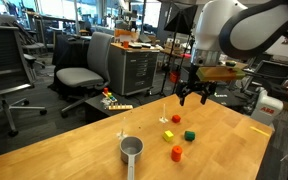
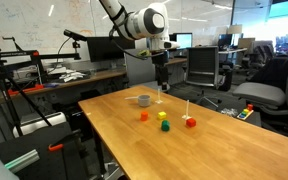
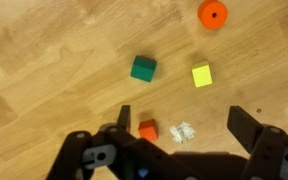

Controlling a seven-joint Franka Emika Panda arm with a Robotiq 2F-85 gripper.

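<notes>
Above the table my gripper [image 1: 193, 98] hangs open, nothing between its fingers. In the wrist view its two dark fingertips [image 3: 244, 122] stand wide apart at the lower edge. Ahead of them on the wood lie a green block [image 3: 143, 68] and a yellow block [image 3: 202, 75]. An orange-red cylinder [image 3: 212, 13] is near the top edge. A red block [image 3: 148, 130] lies low in that view, beside a small white stand [image 3: 182, 132]. A grey pot with a handle [image 1: 131, 147] stands to the left in the first exterior view.
Another upright thin white piece [image 1: 122, 134] stands behind the pot. The wooden table [image 2: 174, 150] has broad bare stretches around the group of blocks. Office chairs [image 1: 85, 78] and a dark drawer cabinet [image 1: 137, 72] are beyond its far edge.
</notes>
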